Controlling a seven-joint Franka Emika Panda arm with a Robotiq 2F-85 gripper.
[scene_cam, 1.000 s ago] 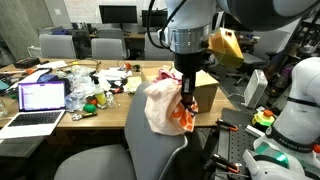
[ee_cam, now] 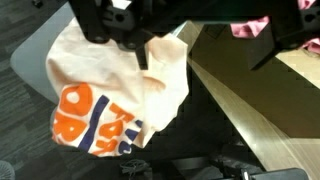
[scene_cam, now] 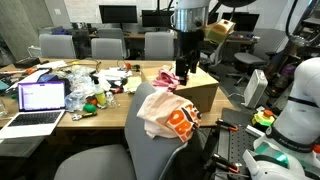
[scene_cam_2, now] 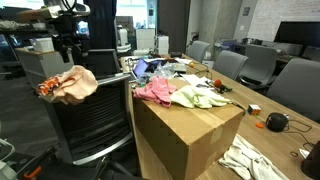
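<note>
A pale pink-white towel with orange lettering lies draped over the back of a grey office chair. From the other side, the towel hangs over the top of the chair back. My gripper is above the towel, apart from it. The wrist view shows the gripper open, its fingers spread wide. Below the left finger lies the towel, its orange and dark print facing up. No cloth shows held between the fingers.
A cardboard box bears a pink cloth and a pale green cloth. White cloth lies on the table beside it. A laptop and clutter occupy the long table. The robot's base stands at right.
Earlier the gripper was down at the towel on the chair back. It has since risen away, and the towel has stayed draped there, its orange print more spread out.
</note>
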